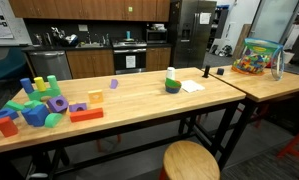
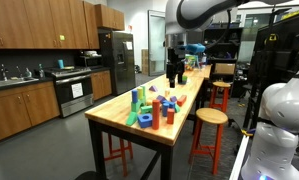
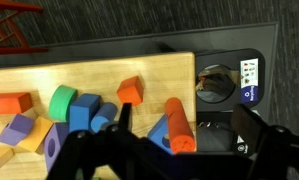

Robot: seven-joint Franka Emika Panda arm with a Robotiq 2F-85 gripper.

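Loose coloured blocks lie on the wooden table. In the wrist view, a red-orange cylinder (image 3: 176,118) lies near the table's edge, between my gripper's (image 3: 184,138) widely parted dark fingers; nothing is held. A small orange-red block (image 3: 130,91) sits up and left of it. Farther left are a blue block (image 3: 83,112), a green curved piece (image 3: 63,102) and a long red block (image 3: 7,103). In exterior view 2, the gripper (image 2: 176,82) hangs above the table and the blocks. Exterior view 1 does not show the gripper.
A green bowl (image 1: 173,86) and white paper (image 1: 191,86) lie along the table. A wooden stool (image 1: 191,160) stands in front. On the side table is a clear tub (image 1: 257,56) of colourful items. The table's middle is mostly clear.
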